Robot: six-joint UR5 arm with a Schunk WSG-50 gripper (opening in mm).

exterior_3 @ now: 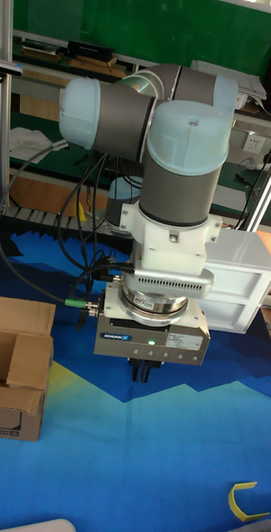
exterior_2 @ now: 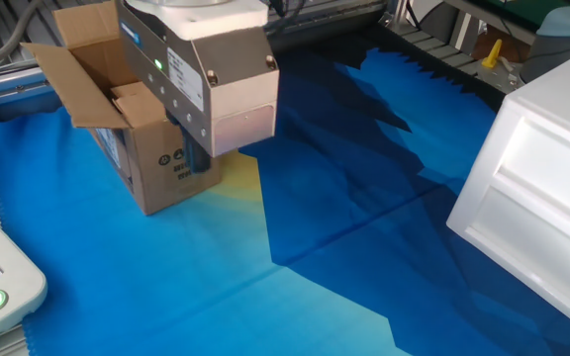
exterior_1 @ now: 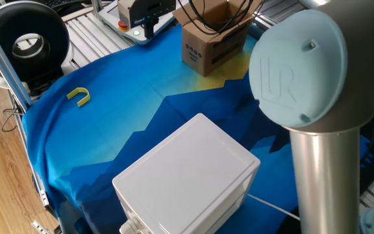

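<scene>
My gripper (exterior_3: pixel 146 371) hangs from the wrist above the blue cloth, its dark fingers (exterior_2: pixel 197 156) pointing down. No object shows at the fingertips, but their gap is too small to judge. In exterior view 2 the gripper body covers part of the open cardboard box (exterior_2: pixel 171 183). A yellow U-shaped strip (exterior_1: pixel 80 97) lies on the cloth, well apart from the gripper; exterior view 3 has the strip (exterior_3: pixel 243 504) at lower right. The white drawer box (exterior_1: pixel 187 172) stands near the front in exterior view 1.
A teach pendant with a red stop button (exterior_1: pixel 123 26) lies at the table's back edge. Cables hang over the cardboard box in exterior view 1. The blue cloth (exterior_1: pixel 109 130) between strip and drawer box is clear.
</scene>
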